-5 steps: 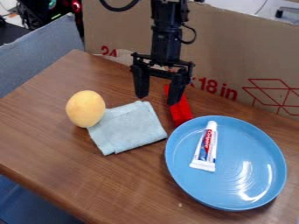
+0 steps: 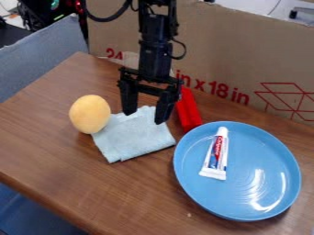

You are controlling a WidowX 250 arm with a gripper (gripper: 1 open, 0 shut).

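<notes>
My black gripper [image 2: 145,101] is open, its two fingers hanging low over the upper part of a folded pale blue cloth [image 2: 132,139]; whether they touch it is hard to tell. A yellow rounded object [image 2: 90,113] rests at the cloth's left. A red object [image 2: 189,110] lies just right of the gripper, behind the cloth. A blue plate [image 2: 258,188] at the right holds a white toothpaste tube [image 2: 216,154].
A cardboard sheet [image 2: 245,55] stands along the back of the wooden table [image 2: 73,184]. A grey padded surface borders the table at the left. Bare table is free at the front left.
My gripper has moved left and down, away from the red object and toward the cloth and yellow object. The objects on the table look unmoved.
</notes>
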